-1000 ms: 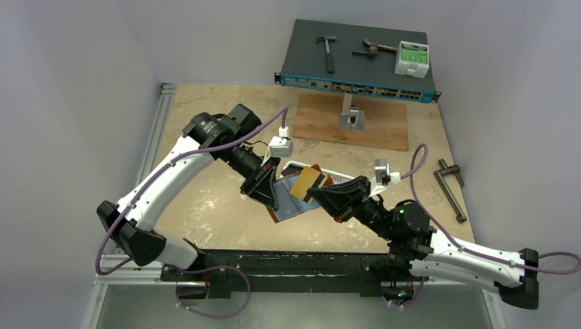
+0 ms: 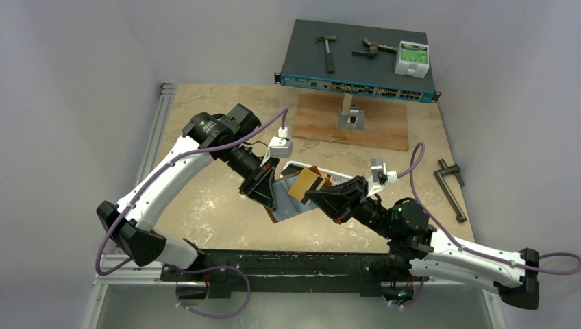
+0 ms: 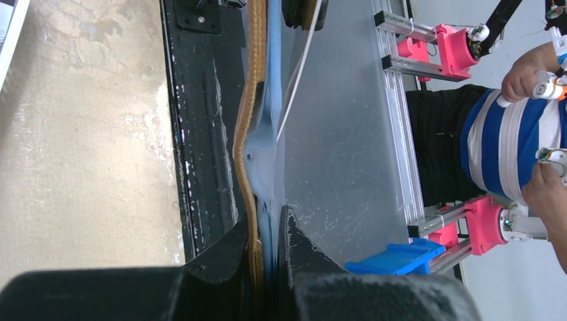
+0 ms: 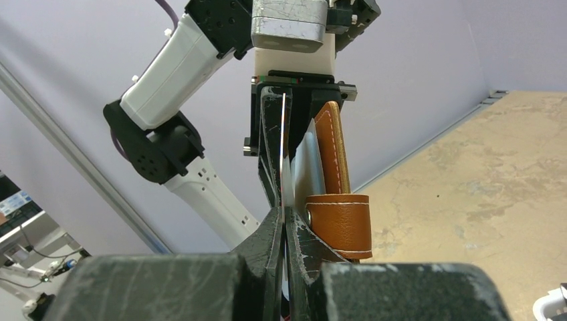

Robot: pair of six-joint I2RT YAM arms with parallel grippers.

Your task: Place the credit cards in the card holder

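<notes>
The card holder, brown leather with blue-grey clear sleeves [image 2: 283, 200], is held up above the table with my left gripper [image 2: 273, 204] shut on its left side. In the left wrist view the holder [image 3: 250, 167] stands edge-on between the fingers. A gold card with a dark stripe [image 2: 301, 184] is pinched in my right gripper [image 2: 310, 197], over the holder's sleeves. From the right wrist the card [image 4: 283, 147] appears as a thin upright edge beside the holder's clear sleeve and brown strap [image 4: 339, 221]. Whether card and sleeve touch, I cannot tell.
Behind the holder, a white-rimmed tray [image 2: 330, 172] is partly hidden by the arms. A wooden board [image 2: 318, 123] lies farther back under a raised dark rack unit [image 2: 356, 58] bearing hammers. A dark metal tool [image 2: 452, 192] rests at the right edge. The table's left side is clear.
My right gripper and the gold card have shifted slightly left across the holder. The left arm and the holder have stayed in place.
</notes>
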